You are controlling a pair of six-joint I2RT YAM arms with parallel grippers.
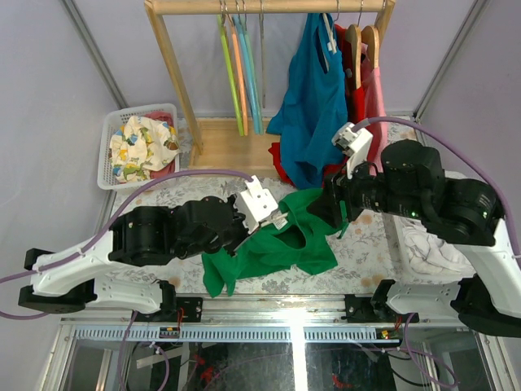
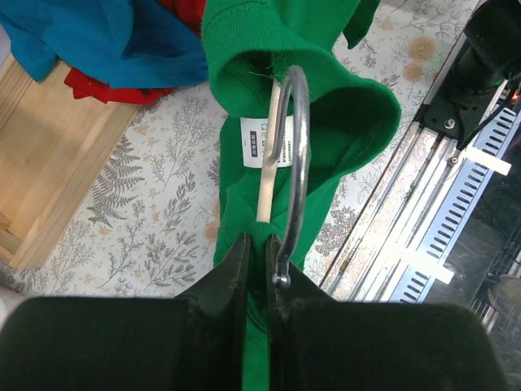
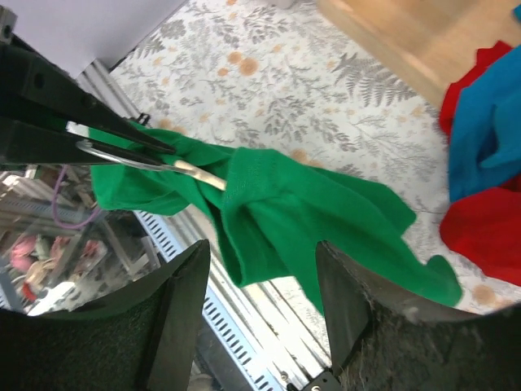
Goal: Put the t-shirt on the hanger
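The green t-shirt point(image 1: 277, 252) hangs loosely over the patterned table, below both grippers. My left gripper is shut on the hanger, with green cloth bunched at its fingertips. The hanger's metal hook point(image 2: 299, 163) curves up in front of these fingers, and its wooden arm point(image 2: 270, 155) runs into the shirt's wide opening, past a white label point(image 2: 254, 142). In the right wrist view, the wooden arm point(image 3: 199, 173) enters the cloth and its far end is hidden. My right gripper is open, its fingers on either side of a view of the shirt, apparently holding nothing.
A wooden rack point(image 1: 269, 6) at the back bears empty coloured hangers point(image 1: 240, 77) and a blue garment point(image 1: 317, 98). A white basket point(image 1: 106, 155) of clothes stands left. White cloth point(image 1: 431, 248) lies right. A metal rail point(image 1: 244, 303) edges the front.
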